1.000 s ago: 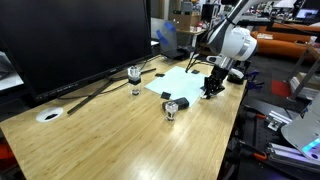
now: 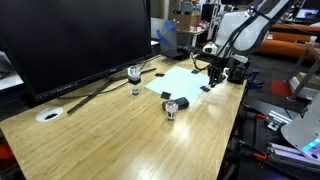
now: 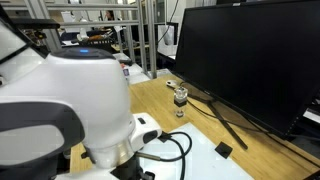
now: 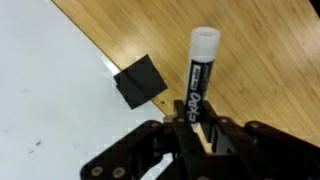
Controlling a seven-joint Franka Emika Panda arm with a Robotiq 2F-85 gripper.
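A marker (image 4: 201, 70) with a white end and a dark EXPO label sticks out from my gripper in the wrist view, and the fingers are shut on it. Its lower part is hidden among the fingers. Exterior view 1 has the gripper (image 2: 214, 74) above the right part of the table, near the right edge of a white sheet (image 2: 182, 82). Exterior view 2 shows only part of the gripper at the bottom, largely hidden by the white arm (image 3: 90, 110). Beneath the marker, the wrist view shows bare wood.
A black square patch (image 4: 141, 81) lies at the white sheet's edge. Two small cups (image 2: 135, 82) and a black object (image 2: 177, 104) stand left of the arm. A large monitor (image 2: 85, 45) backs the table (image 2: 90, 150), whose front left is clear.
Across the exterior view 1 frames, the gripper has risen from low over the table at the right, and the white arm has lifted with it.
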